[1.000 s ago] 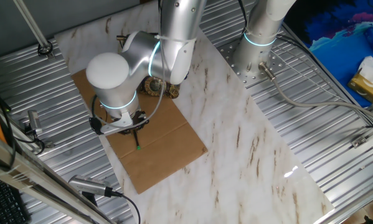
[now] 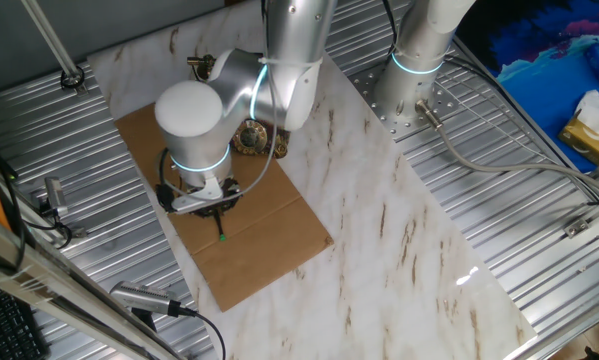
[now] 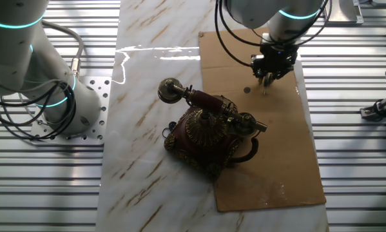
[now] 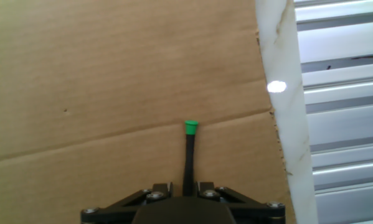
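Observation:
A thin black stick with a green end (image 4: 191, 128) shows in the wrist view, running up from between the fingers of my gripper over brown cardboard (image 4: 111, 74). The fingers stand close on either side of it; whether they touch it is not clear. In exterior view 1 the green end (image 2: 222, 237) shows just below my gripper (image 2: 217, 208), over the middle of the cardboard. Exterior view 2 has my gripper (image 3: 268, 78) low over the far part of the cardboard; the green end is hidden there.
An ornate dark red and brass telephone (image 3: 205, 132) stands partly on the cardboard, near the arm. Marble tabletop (image 2: 379, 240) on the base side is bare. Metal slats (image 4: 342, 99) lie past the table's edge. A silver device with a cable (image 2: 144, 298) sits beside that edge.
The upper wrist of my arm has shifted a little right in exterior view 1. The gripper has moved only slightly, and the green end stays in nearly the same place.

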